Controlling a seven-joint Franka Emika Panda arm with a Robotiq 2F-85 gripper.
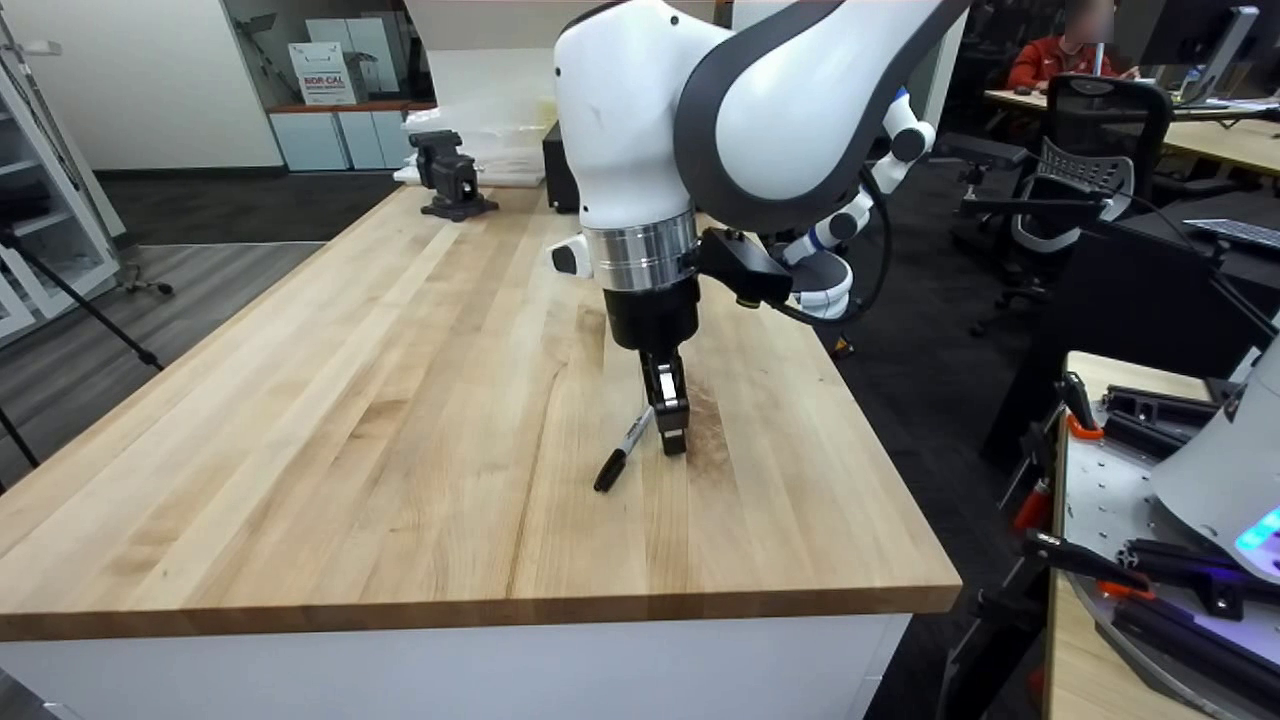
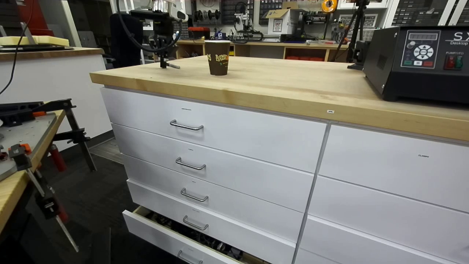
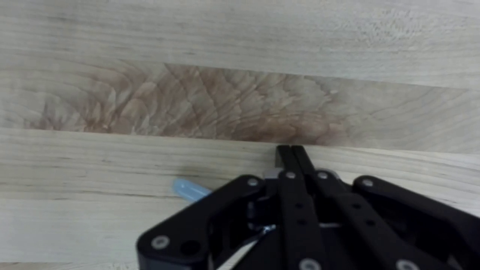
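Note:
My gripper is shut, its two black fingers pressed together with nothing between them. In exterior view 1 the gripper [image 1: 674, 446] points straight down at the wooden tabletop. A marker [image 1: 625, 449] with a black cap and a pale barrel lies slantwise on the table, left of the fingers and outside them. Its capped end points toward the table's front edge. From the wrist, only the pale blue end of the marker [image 3: 191, 189] sticks out left of the fingers; the gripper's linkage hides most of the rest.
A brown paper cup [image 2: 218, 58] stands on the tabletop in exterior view 2. A black desktop machine [image 2: 417, 66] sits farther along, and a black vise-like stand [image 1: 450, 176] is at the far end. Left of the marker, the table [image 1: 360, 480] is bare.

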